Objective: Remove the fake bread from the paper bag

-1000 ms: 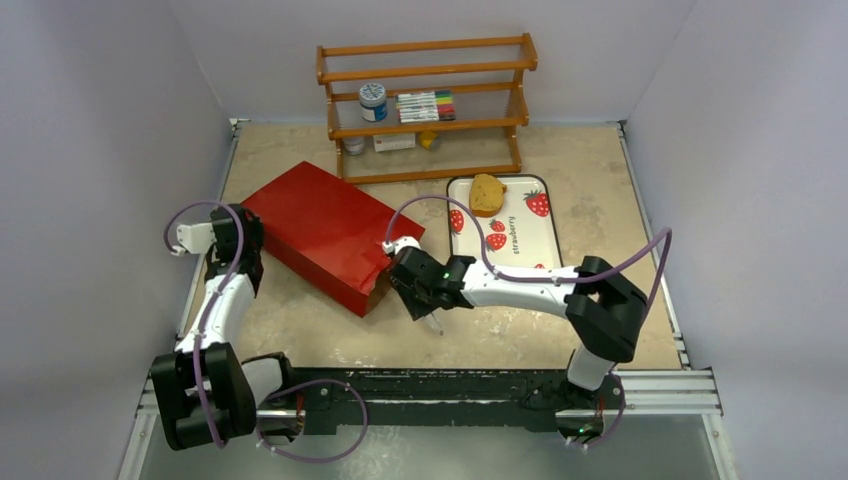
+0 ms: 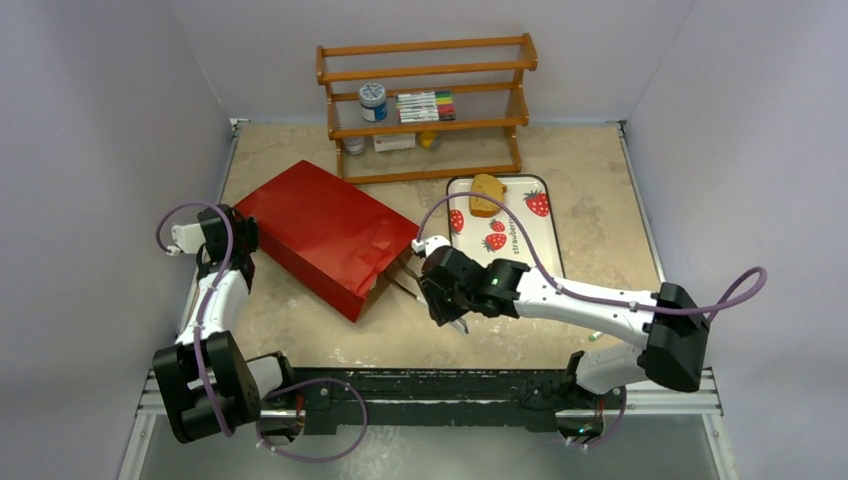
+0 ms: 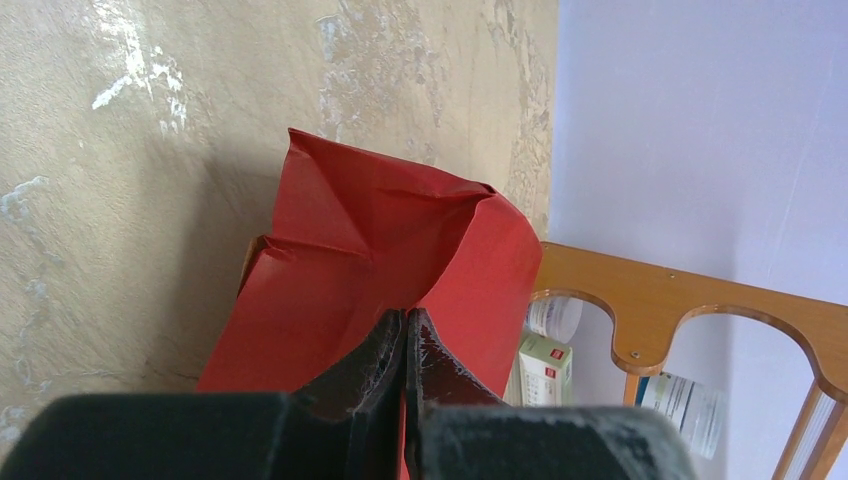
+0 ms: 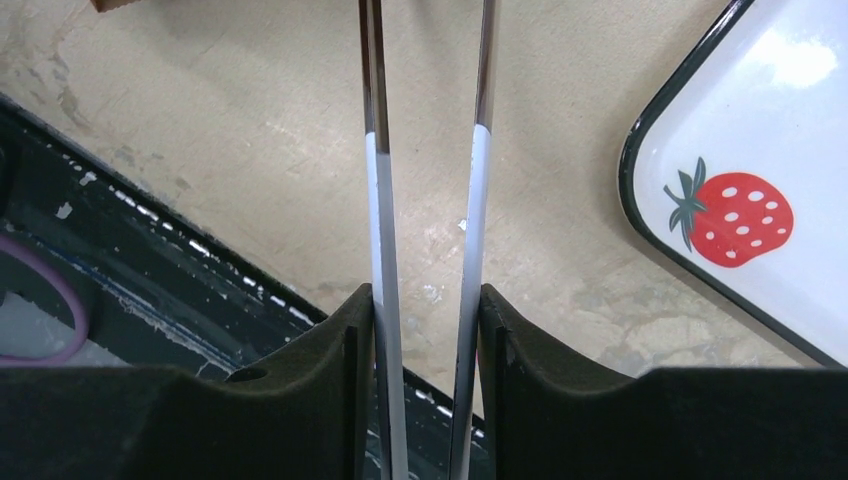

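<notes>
The red paper bag (image 2: pixel 325 230) lies on its side at the left of the table, its mouth toward the right arm and its inside hidden. At its closed end my left gripper is shut on the paper, with a crease running to the fingertips. Right of the mouth, my right gripper holds a pair of long tongs (image 4: pixel 382 215) with white handle ends. The tongs' arms are spread, with no item visible between them; their tips lie out of the right wrist view. A piece of fake bread (image 2: pixel 487 195) rests on the strawberry tray (image 2: pixel 537 245).
A wooden shelf (image 2: pixel 425 125) with a jar (image 2: pixel 373 101), markers (image 2: pixel 425 106) and a small box (image 2: pixel 394 142) stands at the back. Bare table lies right of the tray and in front of the bag.
My right gripper has moved right with the tongs, away from the bag's mouth. The left arm and the bag have shifted slightly to the left.
</notes>
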